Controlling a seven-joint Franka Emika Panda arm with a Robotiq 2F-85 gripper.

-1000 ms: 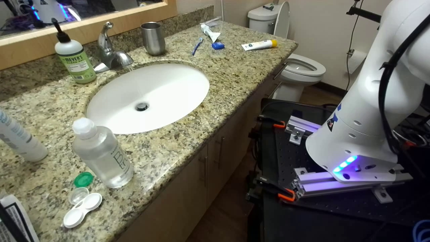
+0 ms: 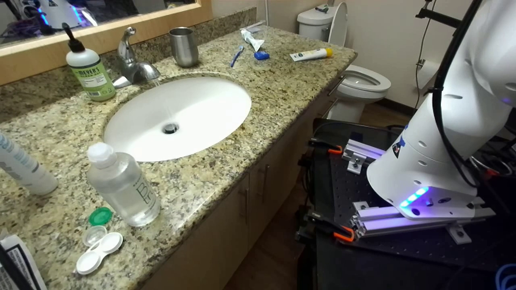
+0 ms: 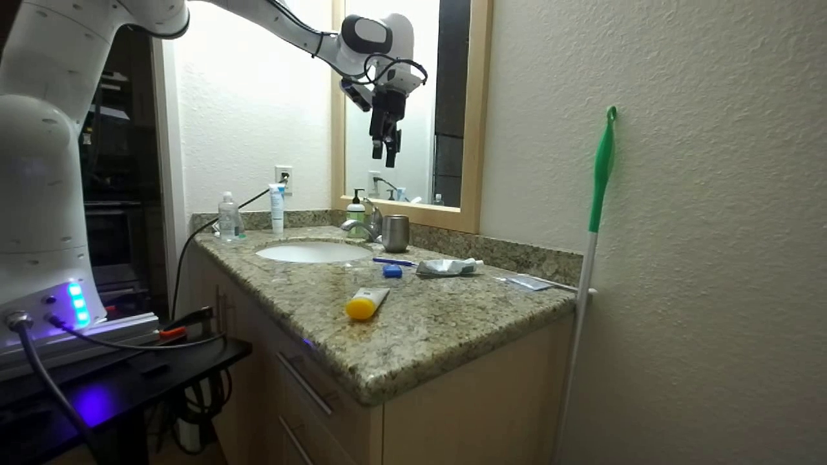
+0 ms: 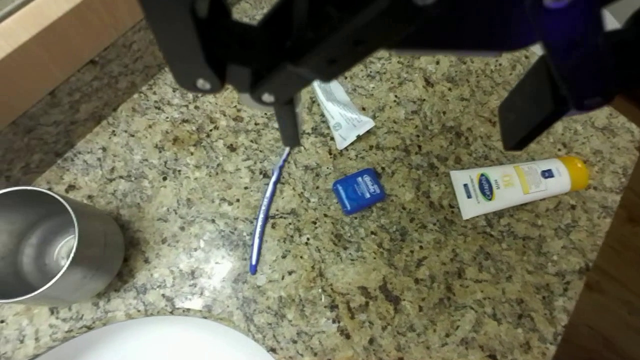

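My gripper (image 3: 384, 152) hangs high above the counter near the mirror, pointing down. In the wrist view its fingers (image 4: 288, 123) stand wide apart with nothing between them, so it is open. Below lie a blue toothbrush (image 4: 264, 216), a blue floss box (image 4: 359, 191), a crumpled white toothpaste tube (image 4: 342, 114) and a white sunscreen tube (image 4: 510, 185) with a yellow cap. A steel cup (image 4: 99, 252) stands to the left of these, upright and empty as far as its inside shows. The gripper touches none of them.
The sink (image 2: 213, 111) lies beside the faucet (image 2: 140, 71), with a faint streak of water below the spout. A soap bottle (image 2: 92, 75) stands by the faucet; a clear bottle (image 2: 123, 188) and contact lens case (image 2: 99, 252) sit near the front edge. Counter around the sunscreen is clear.
The robot's upper arm and its cable have swung to the left in exterior view 1. The water streak below the spout reaches further into the sink. The counter objects stay in place.
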